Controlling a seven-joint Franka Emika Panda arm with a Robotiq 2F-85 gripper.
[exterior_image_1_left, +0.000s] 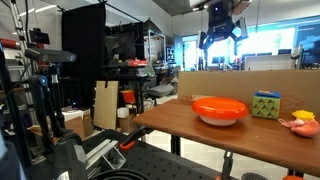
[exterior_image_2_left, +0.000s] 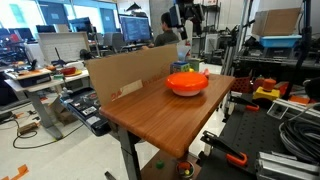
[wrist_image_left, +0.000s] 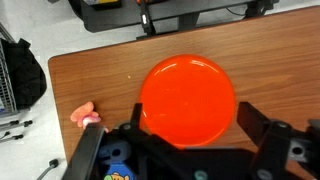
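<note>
High above the table hangs my gripper (exterior_image_1_left: 223, 42), its two fingers spread wide apart with nothing between them. In the wrist view the dark fingers (wrist_image_left: 92, 145) stand at either side of the lower frame. Below it a round orange-red lid or plate (exterior_image_1_left: 220, 105) covers a whitish bowl (exterior_image_1_left: 222, 121) on the wooden table (exterior_image_1_left: 172, 122). From above, only the red disc (wrist_image_left: 187, 100) shows; whatever the bowl holds is hidden. The gripper is well clear of the disc.
A green and blue block (exterior_image_1_left: 266, 104) stands behind the bowl. A pink plush toy (exterior_image_1_left: 301, 125) with a yellow part lies at the table's right in exterior view 1. Bare wood (exterior_image_2_left: 150, 112) stretches along the table's near end in exterior view 2.
</note>
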